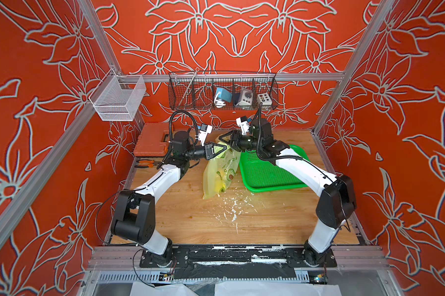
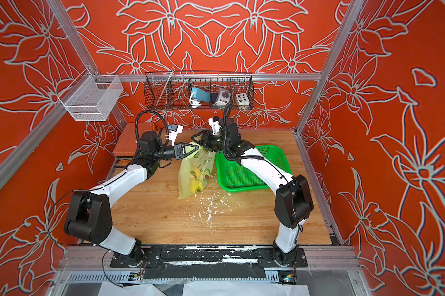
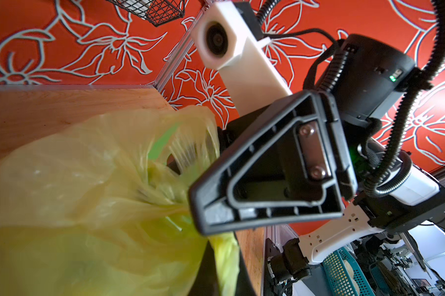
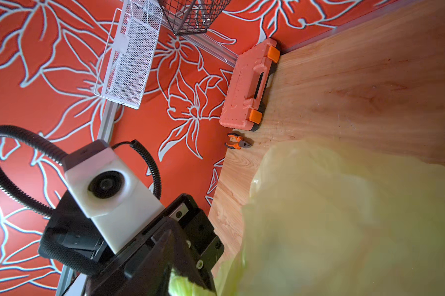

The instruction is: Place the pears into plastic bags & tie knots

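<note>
A translucent yellow plastic bag (image 1: pixel 211 178) hangs below my two grippers, its lower part over the table. Yellow-green fruit (image 1: pixel 222 188) shows dimly through it, too blurred to tell how many. My left gripper (image 1: pixel 225 147) is shut on a twisted strip of the bag; that strip (image 3: pixel 226 264) runs between its dark fingers in the left wrist view. Close behind it, my right gripper (image 1: pixel 220 138) has its fingers parted near the bag's top. The right wrist view shows the bag (image 4: pixel 350 227) broadly, but its own fingertips are not clear. Whether a knot exists is hidden.
The green basket (image 1: pixel 252 189) stands right of the bag, beneath the right arm. White scraps (image 1: pixel 232 207) litter the table in front. An orange case (image 1: pixel 151 140) and pliers (image 1: pixel 145 163) lie at the left. The front table is otherwise open.
</note>
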